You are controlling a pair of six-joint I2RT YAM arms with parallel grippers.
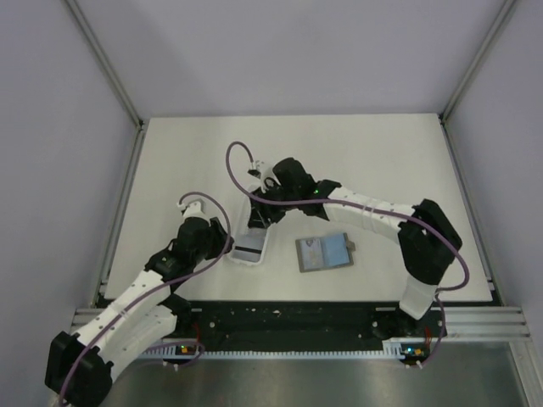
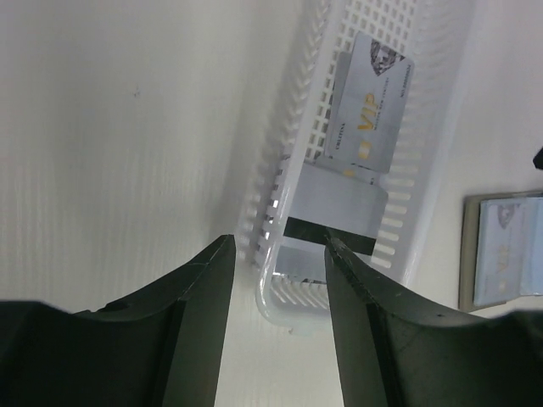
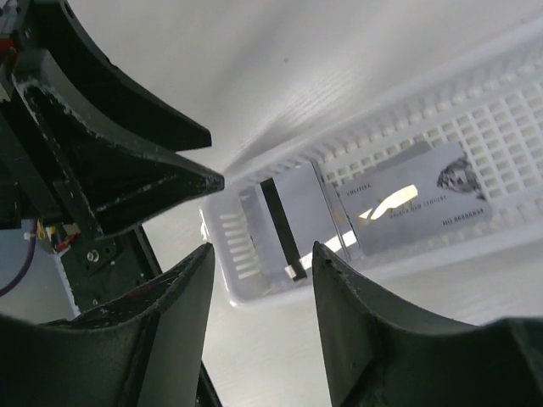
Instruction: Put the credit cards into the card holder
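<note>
A white perforated basket (image 1: 263, 254) holds several cards, a grey VIP card (image 2: 365, 106) on top and a card with a black stripe (image 3: 273, 233) beside it. My left gripper (image 1: 216, 233) is open at the basket's near-left corner, nothing between its fingers. My right gripper (image 1: 265, 216) hangs over the basket, its fingers (image 3: 174, 314) apart and empty. The card holder (image 1: 325, 251), an open grey case with light blue inner panels, lies to the basket's right.
The white table (image 1: 365, 144) is otherwise clear at the back and on the right. A dark rail runs along the front edge.
</note>
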